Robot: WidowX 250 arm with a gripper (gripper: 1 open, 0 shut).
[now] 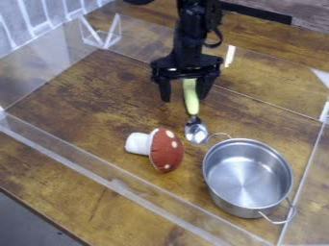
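My black gripper (186,75) hangs at the upper middle of the table with its fingers apart, over the upper part of a pale yellow-green elongated object (191,101). Whether it touches that object I cannot tell. Just below lies a silver spoon (195,131). A toy mushroom (162,150) with a red spotted cap and white stem lies on its side at the lower middle. A metal pot (245,178) stands at the lower right.
Clear low walls (77,157) border the wooden work area. The left half of the wood (77,96) is bare. A small white strip shows at the back, just right of the gripper.
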